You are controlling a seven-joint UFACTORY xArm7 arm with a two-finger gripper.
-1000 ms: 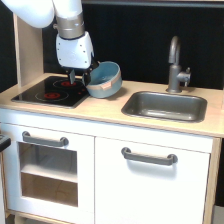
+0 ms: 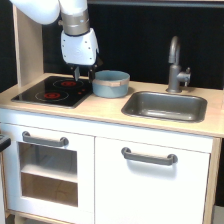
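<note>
A blue-grey pot (image 2: 112,87) sits level on the wooden counter, at the right edge of the black stove top (image 2: 52,92). Over the stove's back right side, my gripper (image 2: 84,73) points down, its dark fingers close to the pot's left rim. Whether they touch or grasp that rim is too small to make out.
Right of the pot, a grey sink (image 2: 165,105) is set into the counter, with a dark faucet (image 2: 176,68) rising behind it. Bare counter (image 2: 105,112) lies in front of the pot. Below are white cabinet fronts (image 2: 150,185) with grey handles.
A second ago the pot was tilted beside my gripper; now it stands level and slightly farther right. The gripper has shifted a little to the right.
</note>
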